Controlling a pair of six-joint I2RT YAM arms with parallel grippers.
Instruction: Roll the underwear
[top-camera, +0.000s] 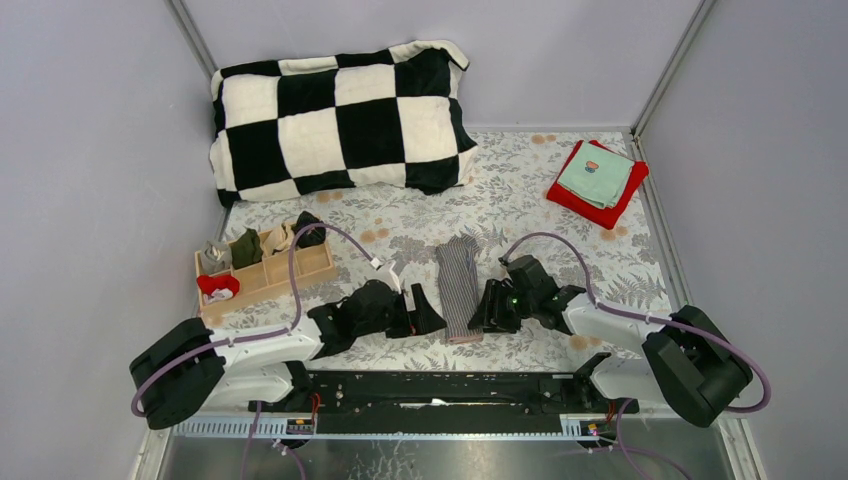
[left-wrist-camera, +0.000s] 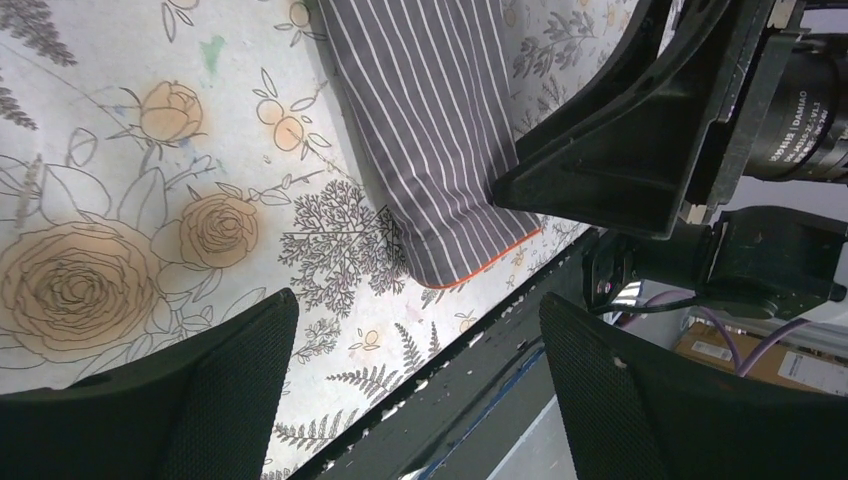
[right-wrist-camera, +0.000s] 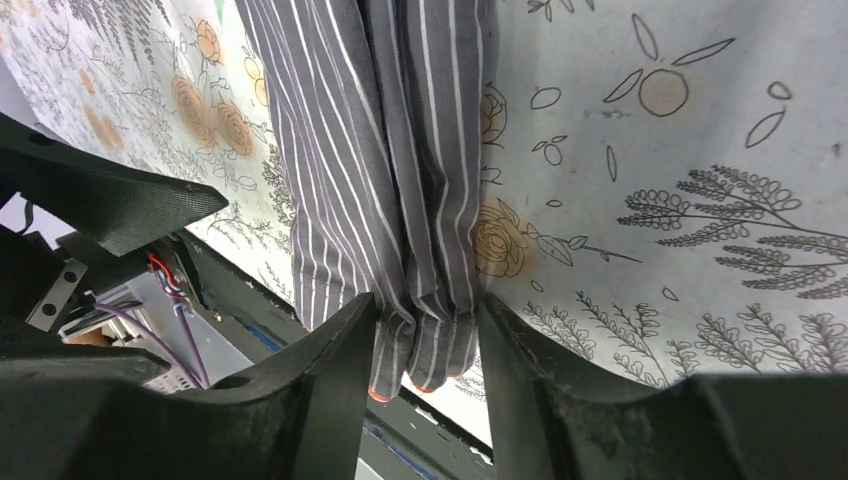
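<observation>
The grey underwear (top-camera: 459, 285) with white stripes lies as a long narrow strip on the patterned table, its orange-edged end toward the front. At its right front corner is my right gripper (top-camera: 484, 308). In the right wrist view the part-open right gripper has its fingers on either side of that end, with bunched folds of the underwear (right-wrist-camera: 400, 215) between the tips; a firm hold does not show. My left gripper (top-camera: 428, 308) stands just left of the strip. Seen in the left wrist view, the left gripper is wide open, nothing between its fingers, near the underwear's (left-wrist-camera: 440, 160) front end.
At left stands a wooden divided box (top-camera: 290, 268) with several rolled garments in it. A checkered cushion (top-camera: 345, 120) fills the back left. A red cloth (top-camera: 610, 212) with a mint cloth (top-camera: 597, 175) on top lies back right. Behind the strip the table is clear.
</observation>
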